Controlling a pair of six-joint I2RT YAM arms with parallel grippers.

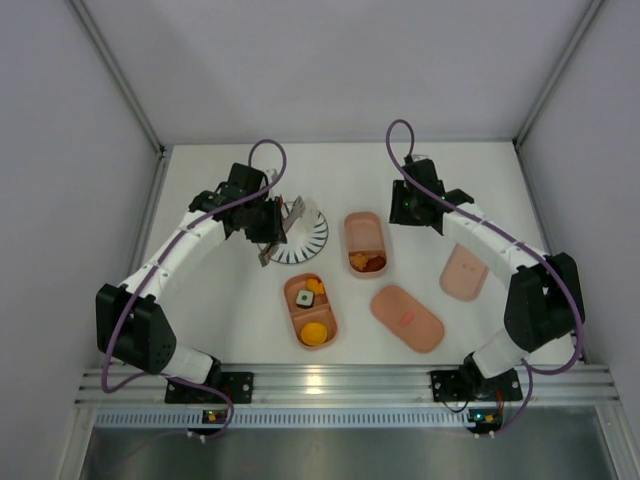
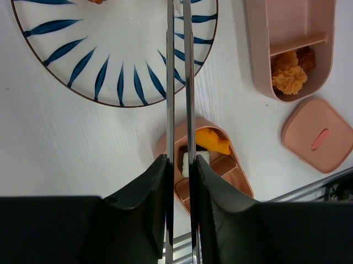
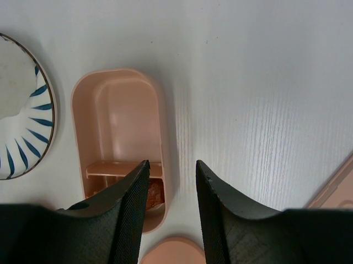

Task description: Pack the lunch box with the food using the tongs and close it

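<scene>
My left gripper is shut on a pair of long metal tongs [image 1: 283,230], whose two thin arms reach out over the striped plate [image 2: 100,77]. At the plate's middle, a small orange-brown piece [image 2: 97,1] shows partly; the tongs' tips are cut off in the left wrist view. To the right stands a pink lunch box [image 3: 124,115], its large compartment empty and its small one holding fried pieces [image 2: 290,74]. My right gripper hovers right of that box, part open with nothing between its fingers.
A second pink lunch box [image 1: 311,311] near the front holds yellow food [image 1: 314,333] and a white block with black [image 1: 305,298]. Two pink lids, one front [image 1: 407,318] and one right [image 1: 464,273], lie flat. The back of the table is clear.
</scene>
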